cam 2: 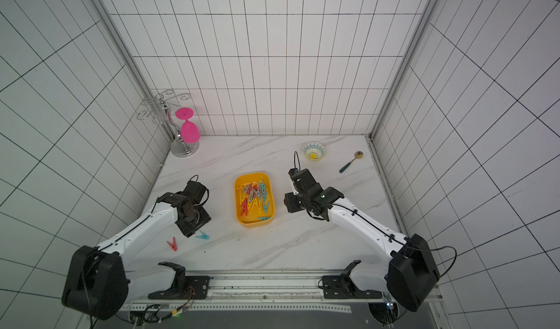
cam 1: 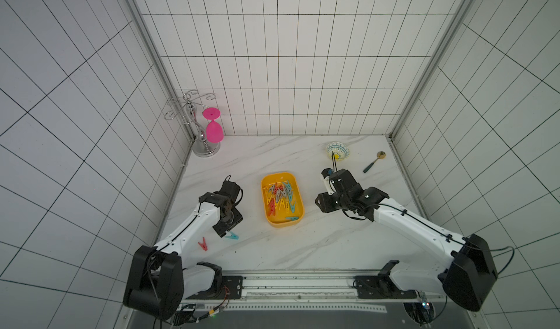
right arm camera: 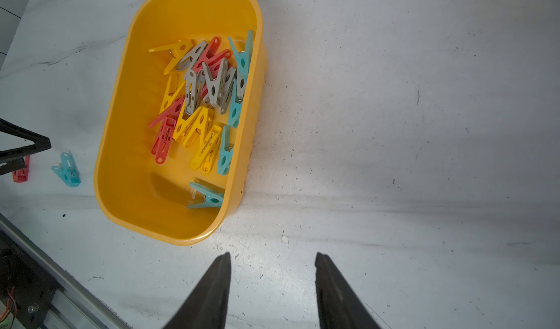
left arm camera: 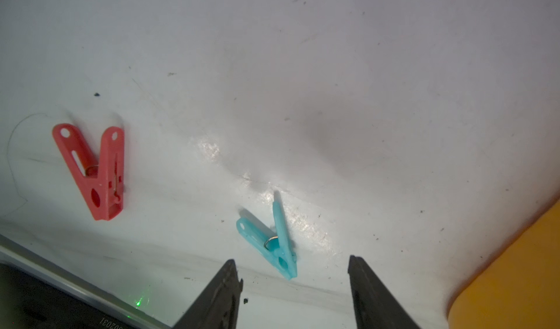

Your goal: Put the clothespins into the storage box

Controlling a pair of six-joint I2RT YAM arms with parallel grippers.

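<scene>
The yellow storage box point(right arm camera: 143, 229) stands in the middle of the table, holding several clothespins in red, yellow, grey and blue. Outside it, a light-blue clothespin point(left arm camera: 284, 253) and a red clothespin point(left arm camera: 105, 183) lie on the table to the left. My left gripper is open above the table; in its wrist view the blue pin appears between and just beyond the fingertips, unheld, with the red one farther left. To the right of the box hovers my right gripper, its fingers apart and only bare table between them.
At the back left stands a metal rack point(cam 1: 205, 148) with a pink item point(cam 1: 214, 131) hanging from it. A patterned bowl point(cam 1: 337, 150) and a spoon point(cam 1: 373, 162) lie at the back right. The table between box and front edge is clear.
</scene>
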